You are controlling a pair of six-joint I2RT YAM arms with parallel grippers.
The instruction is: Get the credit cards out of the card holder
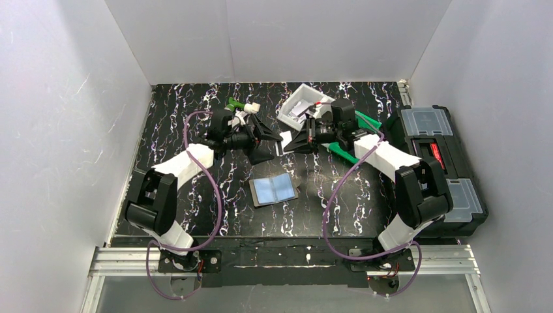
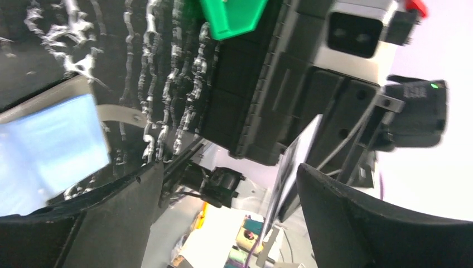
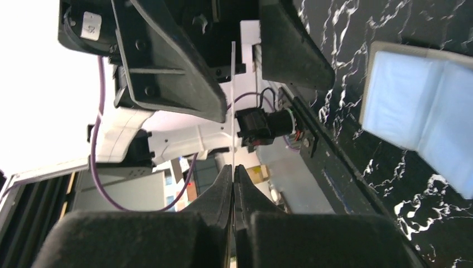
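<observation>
A white card (image 1: 287, 138) stands between the two arms in the top view. It shows edge-on as a thin card (image 3: 233, 111) in the right wrist view, pinched at its near end by my shut right gripper. My left gripper is open, its fingers apart on either side of the card's far part; in its own view the card (image 2: 290, 167) lies close to the right-hand finger. Below them the card holder (image 1: 253, 195) lies spread open on the table, with pale blue sleeves (image 1: 274, 188). Whether cards remain inside the sleeves cannot be seen.
At the back, a white box (image 1: 287, 107) holds some pale flat items. A green tray (image 1: 340, 154) sits partly under the right arm. The black toolbox (image 1: 427, 147) stands at the far right. Table space around the holder is clear.
</observation>
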